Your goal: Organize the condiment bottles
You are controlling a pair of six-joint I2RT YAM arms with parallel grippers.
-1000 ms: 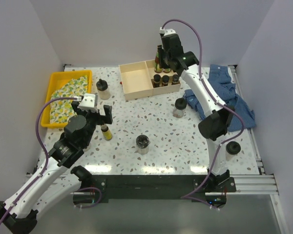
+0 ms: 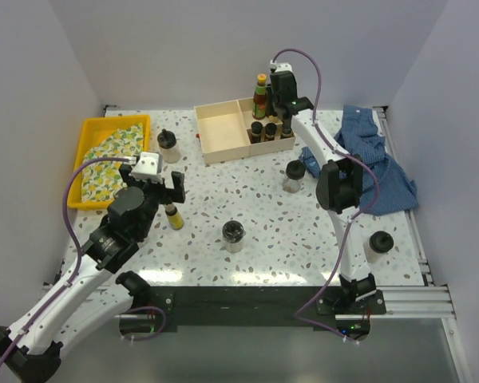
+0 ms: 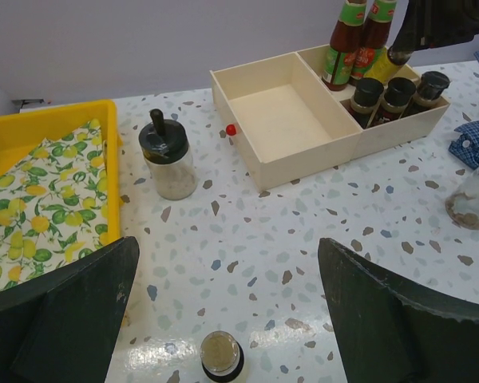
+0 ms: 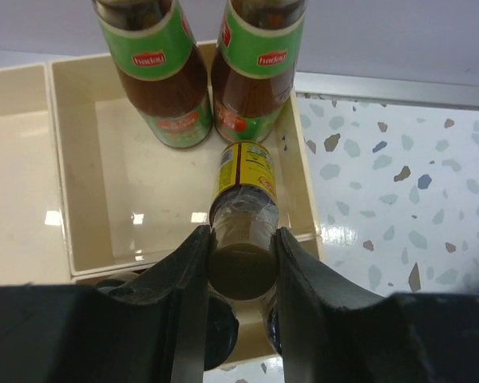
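Observation:
A small yellow-labelled bottle (image 4: 247,169) stands inside the cream box (image 4: 88,191), tilted in the right wrist view, its base near two tall sauce bottles (image 4: 161,60). My right gripper straddles its brown cap, with fingers close against both sides; whether they still press on it is unclear. Three dark-lidded jars (image 3: 397,97) fill the front compartment. Over the left of the table, my left gripper is open and empty. Below it stands another small bottle (image 2: 174,216) with a yellow label. The box's left compartment (image 2: 222,132) is empty.
Clear jars with dark lids stand apart: one by the yellow tray (image 2: 86,159), one at front centre (image 2: 233,236), one right of the box (image 2: 294,177), one far right (image 2: 379,246). A blue cloth (image 2: 375,163) covers the right back. Mid-table is free.
My right gripper has come down and slightly right, into the box's rear compartment beside the sauce bottles. The left arm has barely moved, and the jars stand where they were.

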